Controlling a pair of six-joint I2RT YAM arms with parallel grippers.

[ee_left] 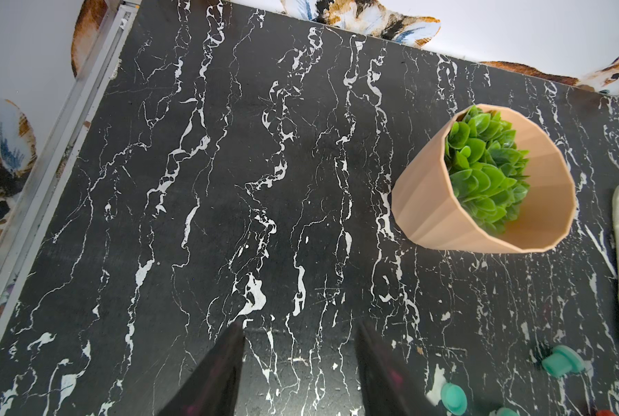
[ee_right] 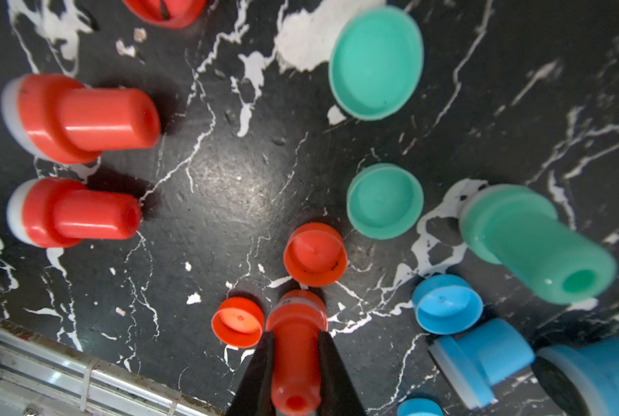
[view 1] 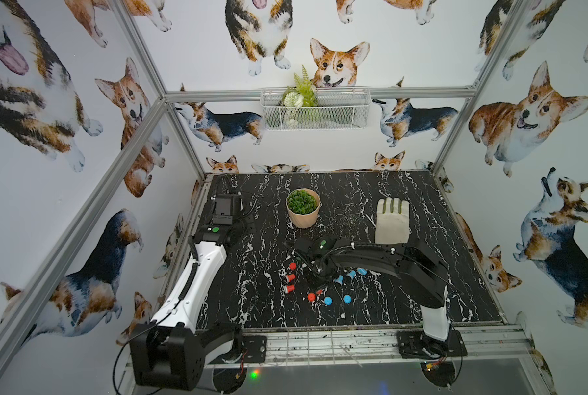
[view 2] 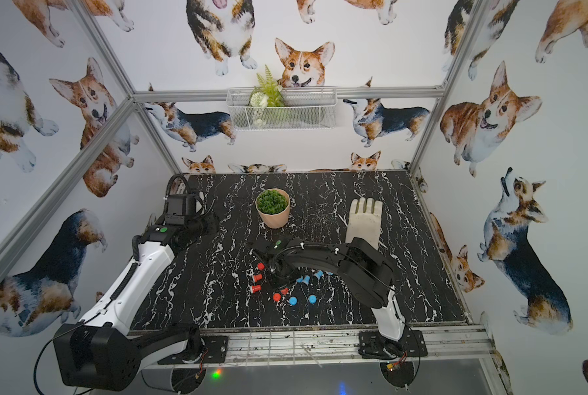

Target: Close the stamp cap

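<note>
In the right wrist view my right gripper is shut on a red stamp (ee_right: 296,371), its flanged end turned toward two red caps (ee_right: 315,254) on the table. Two more red stamps (ee_right: 108,118) lie on their sides at the left, with part of another red cap (ee_right: 164,8) at the top edge. To the right are green caps (ee_right: 376,63), a green stamp (ee_right: 538,242), blue caps (ee_right: 448,303) and blue stamps (ee_right: 482,360). My left gripper hangs over bare table, fingers apart with nothing between them.
A potted plant (view 1: 303,208) stands at the table's back middle, and a white glove (view 1: 392,220) lies to its right. The left side of the table (ee_left: 205,208) is clear. The right arm hides part of the stamp area from above.
</note>
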